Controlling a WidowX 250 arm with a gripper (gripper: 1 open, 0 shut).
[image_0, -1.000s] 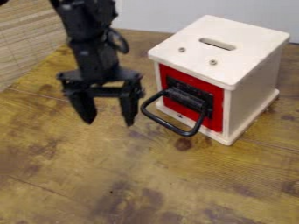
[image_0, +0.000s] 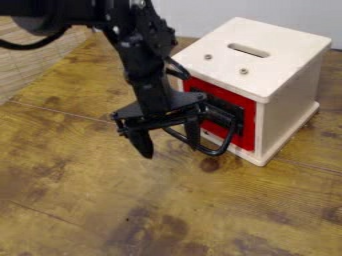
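My black gripper (image_0: 167, 130) hangs in the middle of the view, just left of a white box (image_0: 283, 110) with a red front panel (image_0: 243, 147). Its fingers point down, spread apart, and its right side overlaps the box's front. A black looped handle (image_0: 218, 150) sticks out from that red panel, partly hidden behind the gripper. I cannot tell whether the gripper touches the handle; nothing clearly shows held between the fingers.
The wooden table (image_0: 80, 190) is bare at the front and left. A woven mat (image_0: 34, 55) lies at the back left, and a pale wall stands behind the box.
My gripper has moved right, toward the box, and now overlaps the handle in the view. The box looks unmoved.
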